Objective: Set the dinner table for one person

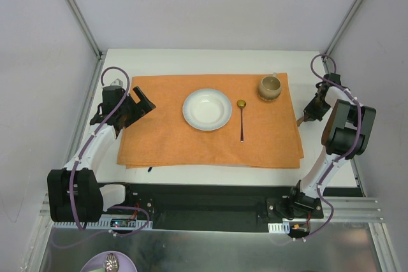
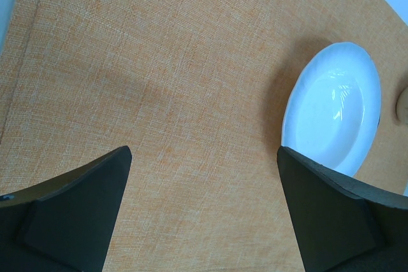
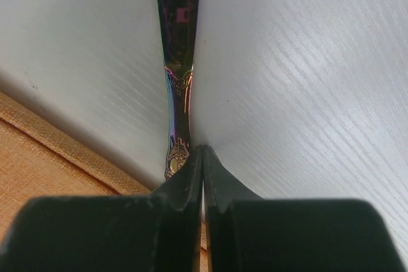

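A shiny knife (image 3: 179, 42) lies on the white table just off the mat's right edge. My right gripper is shut, its fingertips together with nothing between them; the knife's ornate handle end is outside, against the left finger and partly hidden by it. On the orange mat (image 1: 172, 144) rest a white plate (image 1: 207, 109), a gold spoon (image 1: 241, 119) to its right and a mug (image 1: 269, 87) at the back right. Over the mat's left part, my left gripper stands wide open and empty, left of the plate.
A purple bowl (image 1: 129, 264) holding cutlery sits at the front, below the table. A small dark object (image 1: 150, 169) lies at the mat's front edge. Bare mat extends between the left gripper and the plate.
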